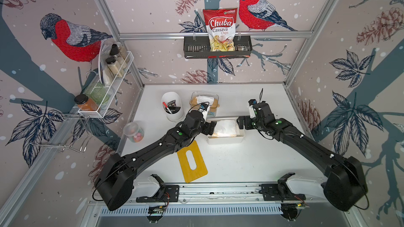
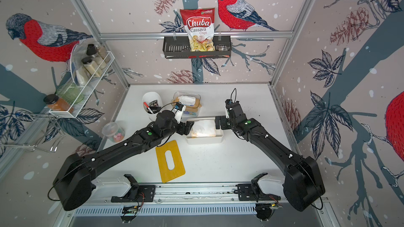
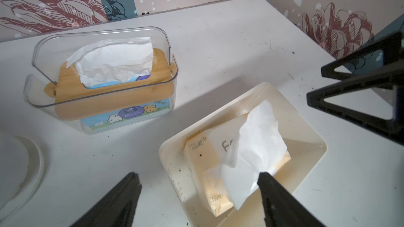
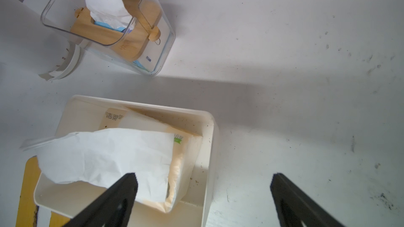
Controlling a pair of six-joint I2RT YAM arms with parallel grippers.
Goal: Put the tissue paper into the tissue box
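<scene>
A white open box [image 4: 204,159] stands mid-table, holding a paper tissue pack [image 3: 202,151] topped by a loose white tissue [image 3: 254,151]. Behind it is a clear tissue box [image 3: 126,105] with a wooden lid [image 4: 128,48] and a tissue sticking up from it. My left gripper [image 1: 207,127] hangs at the white box's left end, fingers apart, holding nothing. My right gripper [image 2: 220,122] is open over the box's right end, also empty.
A white bin [image 1: 171,115] stands back left, a clear cup [image 1: 133,131] at far left, a yellow board [image 1: 200,170] at front left. The right side of the table is clear. A shelf with chips [image 1: 221,27] hangs on the back wall.
</scene>
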